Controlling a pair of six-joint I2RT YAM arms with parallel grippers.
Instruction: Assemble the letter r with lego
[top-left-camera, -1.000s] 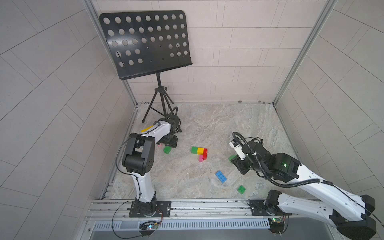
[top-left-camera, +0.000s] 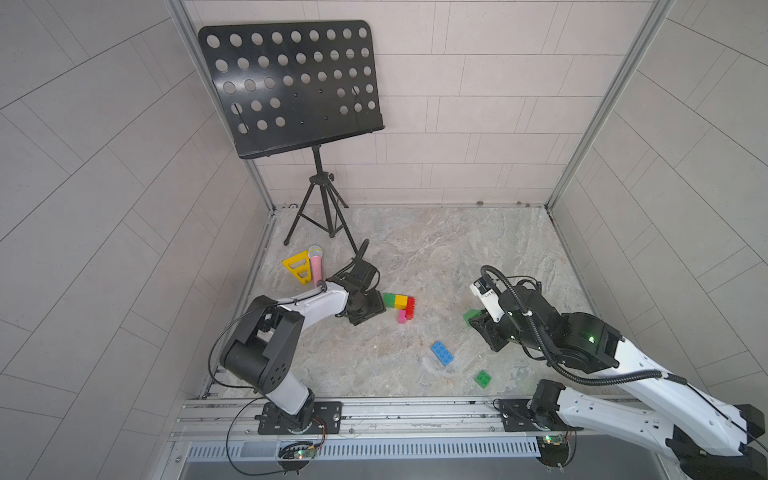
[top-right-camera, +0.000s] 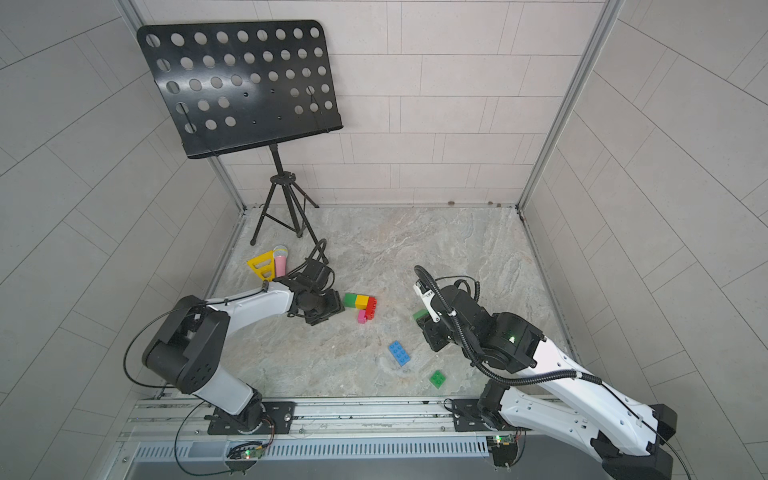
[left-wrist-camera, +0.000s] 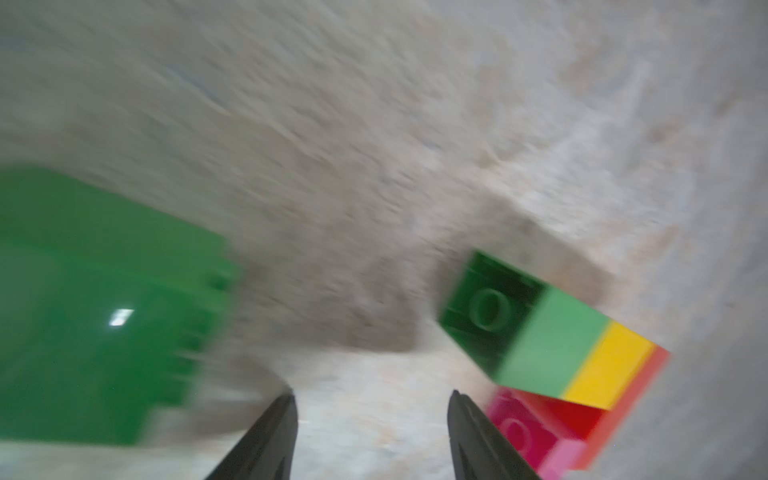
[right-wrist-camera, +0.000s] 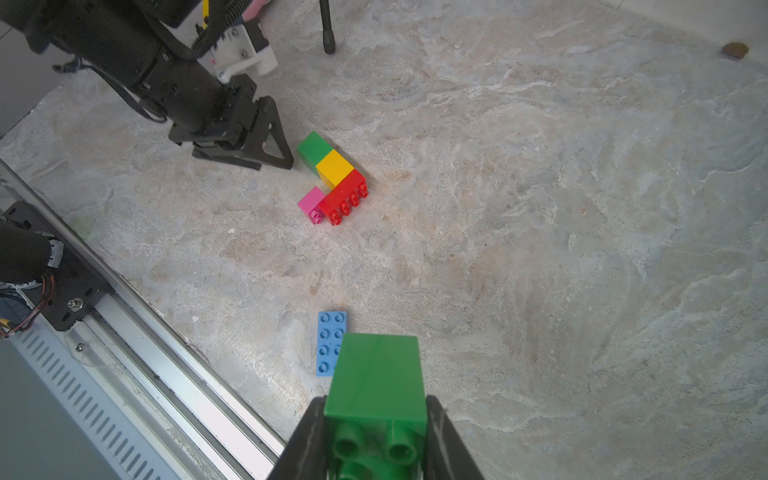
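The joined piece, a green brick (left-wrist-camera: 552, 340) and yellow brick (left-wrist-camera: 609, 364) in line, a red brick (right-wrist-camera: 345, 196) across the end and a pink brick (right-wrist-camera: 313, 204) beside it, lies on the floor. My left gripper stands open just left of it, nothing visible between its fingertips. A large blurred green brick (left-wrist-camera: 88, 312) fills the left of the left wrist view, outside the fingers. My right gripper is shut on another green brick (right-wrist-camera: 377, 372), studs toward the camera, right of the piece.
A blue brick (top-left-camera: 441, 353) and a small green brick (top-left-camera: 482, 379) lie loose near the front. At the back left are a yellow triangular object (top-left-camera: 297, 266), a pink-handled object (top-left-camera: 316, 266) and a black music stand (top-left-camera: 320, 196). The floor's back right is clear.
My left gripper has swung right and toward the front, close to the joined piece; the green brick it stood by is now hidden in the top left view. The right arm shifted slightly right.
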